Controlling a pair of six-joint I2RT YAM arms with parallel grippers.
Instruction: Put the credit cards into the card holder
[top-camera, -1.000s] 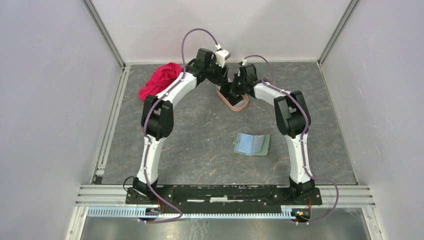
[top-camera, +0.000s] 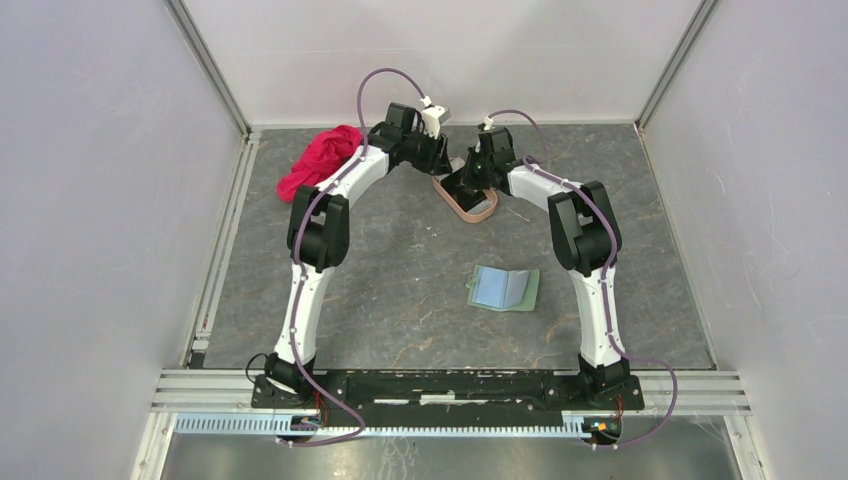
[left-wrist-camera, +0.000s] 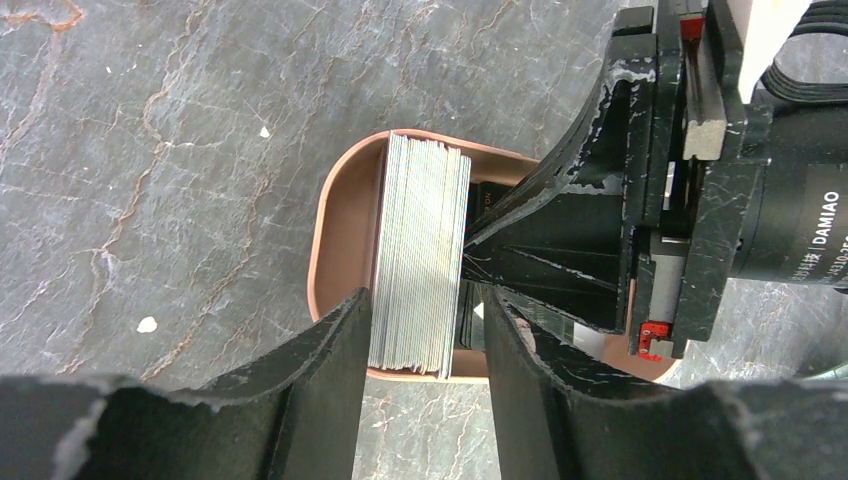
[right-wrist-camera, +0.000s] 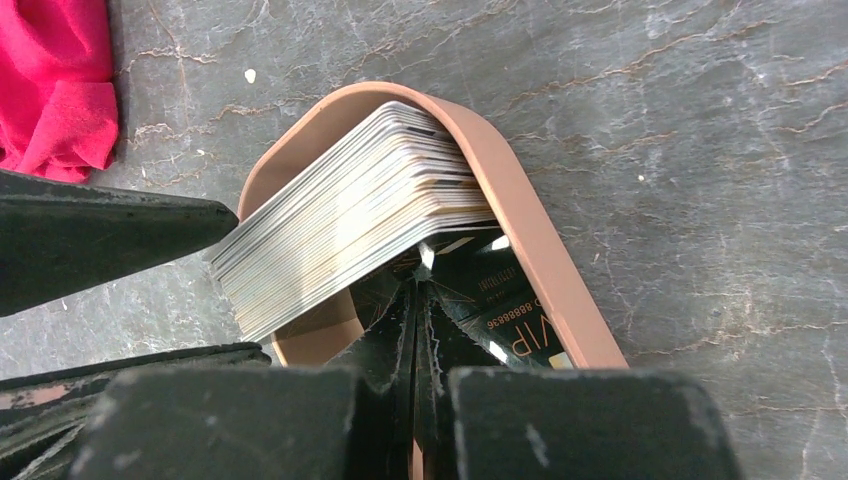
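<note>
A stack of white-edged cards (left-wrist-camera: 418, 250) stands on edge at one end of the pink oval container (right-wrist-camera: 553, 280), with dark cards (right-wrist-camera: 495, 290) beside it. My left gripper is open above the stack, its fingertips on either side of it. My right gripper is shut, its tips down in the container against the dark cards next to the stack. The open card holder (top-camera: 490, 287), with blue and clear sleeves on a green cover, lies nearer the front of the table.
A red cloth (top-camera: 315, 160) lies at the back left, close to my left arm. The table's front left and middle (top-camera: 390, 300) are clear.
My left gripper has shifted slightly left and toward the front over the container. The right arm and the card holder look unchanged.
</note>
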